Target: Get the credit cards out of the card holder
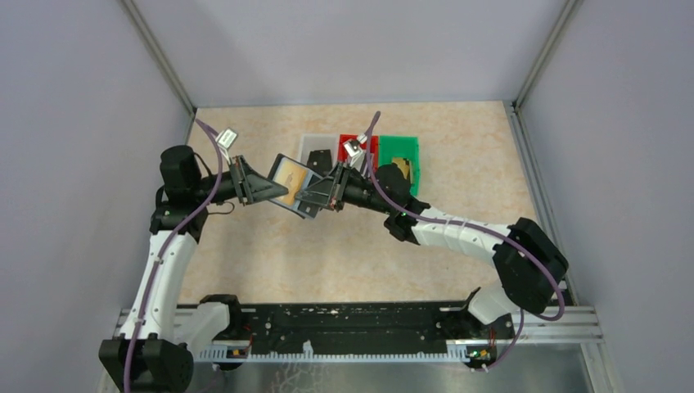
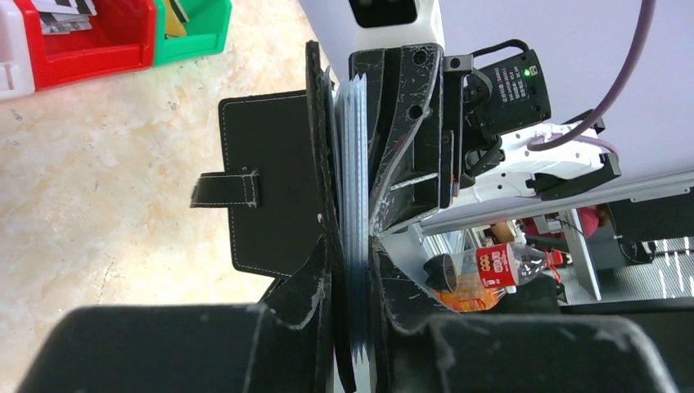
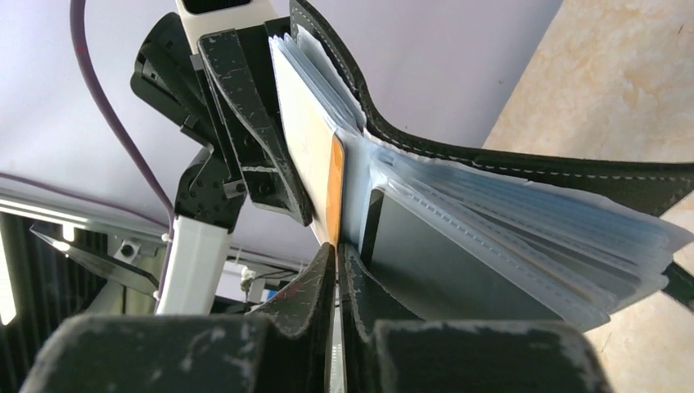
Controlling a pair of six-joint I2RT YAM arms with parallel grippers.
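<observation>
A black card holder (image 2: 270, 180) with clear sleeves is held open in the air between both grippers. My left gripper is shut on its edge, cover and stacked sleeves between the fingers. An orange card (image 3: 334, 184) sits in a sleeve, facing up in the top view as a tan rectangle (image 1: 290, 180). My right gripper has its fingertips together at the lower edge of that card, against the sleeves; whether anything thin is between them is hidden.
Behind the holder are a white bin (image 1: 315, 141), a red bin (image 2: 98, 53) and a green bin (image 2: 192, 41) with items inside. The front and right parts of the tabletop (image 1: 458, 246) are clear.
</observation>
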